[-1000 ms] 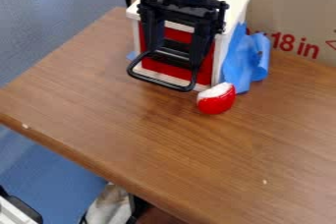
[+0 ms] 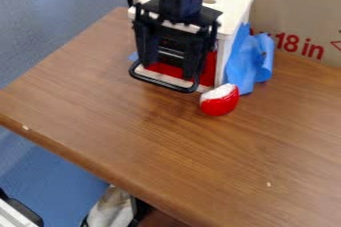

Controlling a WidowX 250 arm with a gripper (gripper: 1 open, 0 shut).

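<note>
My black gripper (image 2: pixel 173 42) hangs in front of a white box (image 2: pixel 230 7) with a red front (image 2: pixel 170 69), covering much of it; whether its fingers are open or shut is unclear, as is whether they touch the box. A red and white ball (image 2: pixel 220 100) rests on the wooden table just right of and below the gripper. A crumpled blue cloth (image 2: pixel 249 64) lies beside the box on the right.
The wooden table (image 2: pixel 160 151) is clear at the front and right. A cardboard panel (image 2: pixel 300 17) stands behind. The table's left edge drops to a blue floor area with some objects at bottom left.
The gripper's upper body has shifted slightly, with its black fingers now covering more of the box's red front. The box, ball and cloth look unmoved.
</note>
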